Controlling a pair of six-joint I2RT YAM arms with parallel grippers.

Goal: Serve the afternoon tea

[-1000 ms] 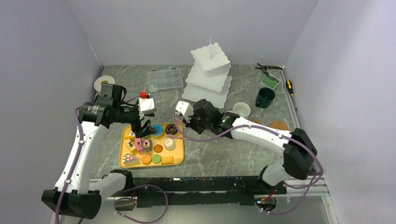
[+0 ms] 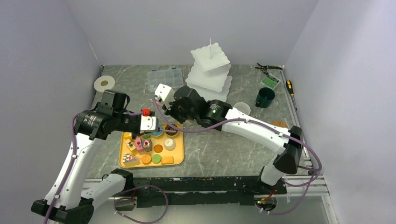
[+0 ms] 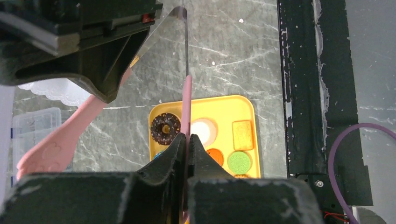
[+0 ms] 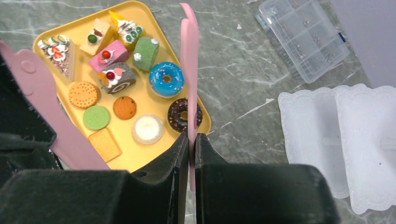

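Note:
A yellow tray (image 2: pixel 180 158) of play cakes, cookies and donuts lies front left, with a blue donut (image 4: pixel 166 79) and a chocolate donut (image 3: pixel 164 128). My left gripper is above it, shut on an upright-edged pink-handled utensil (image 3: pixel 187 93) with a thin metal blade. My right gripper is high beside it, shut on another pink utensil (image 4: pixel 189 51), seen end-on along its handle. A white tiered stand (image 2: pixel 210 60) stands at the back middle.
A clear compartment box (image 2: pixel 165 80) lies back left. A white cup (image 2: pixel 242 108) and green mug (image 2: pixel 265 97) stand right, near pliers and a screwdriver (image 2: pixel 290 93). The front middle table is clear.
My right arm has risen and moved left toward the left gripper, its utensil with it. The left arm has shifted slightly toward the front.

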